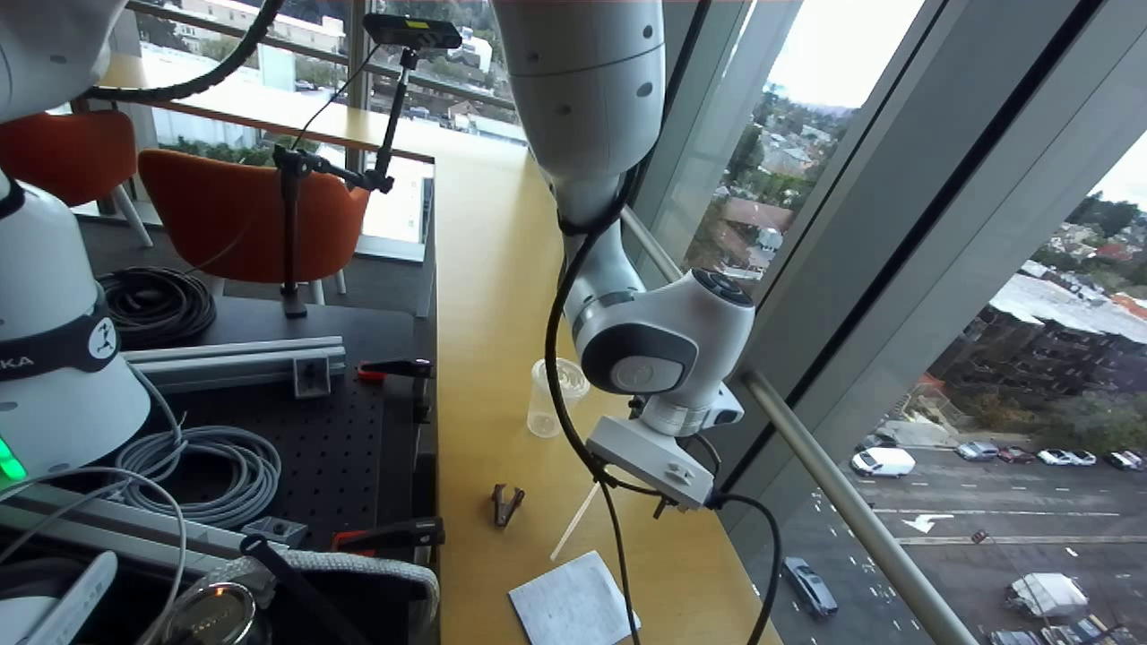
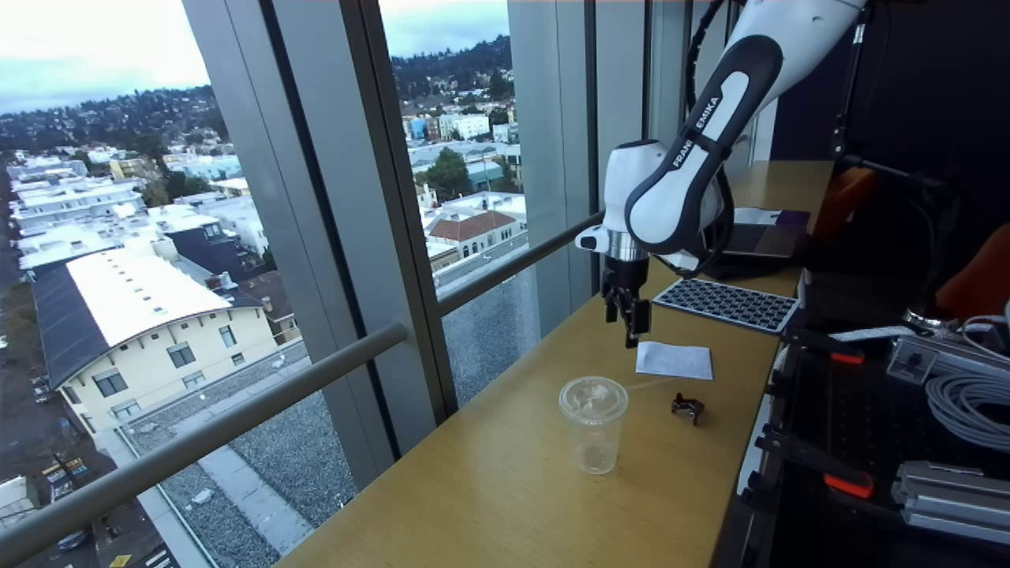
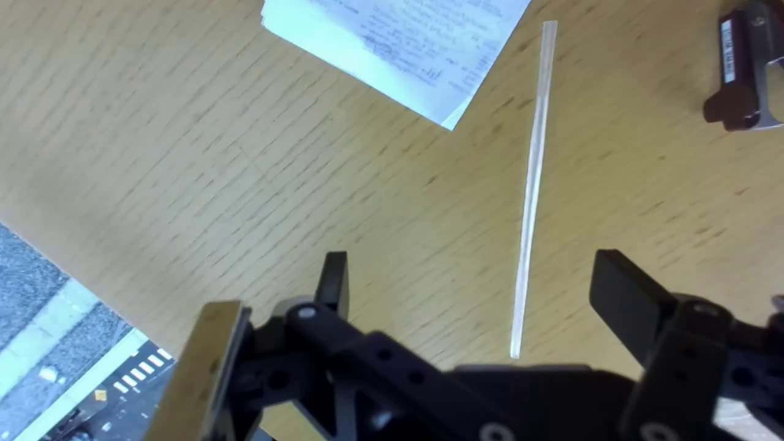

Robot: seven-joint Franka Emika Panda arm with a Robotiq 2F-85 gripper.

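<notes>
In the wrist view a thin clear straw (image 3: 534,176) lies on the wooden table (image 3: 184,139). My gripper is open above the table, and the straw's near end shows between its spread fingers. Nothing is held. A clear plastic cup with a domed lid (image 2: 596,435) stands upright on the table, apart from the gripper (image 2: 630,331). Beside the straw lies a folded white paper (image 2: 674,360) with writing on it. A dark clip-like object (image 1: 506,505) rests on the other side of the straw.
A metal rail (image 2: 208,426) and windows run along one table edge. A keyboard (image 2: 729,304) and a laptop (image 2: 762,238) sit farther back. Along the other edge, a black workbench carries clamps (image 1: 392,534) and coiled cable (image 1: 220,473). Bare table surrounds the cup.
</notes>
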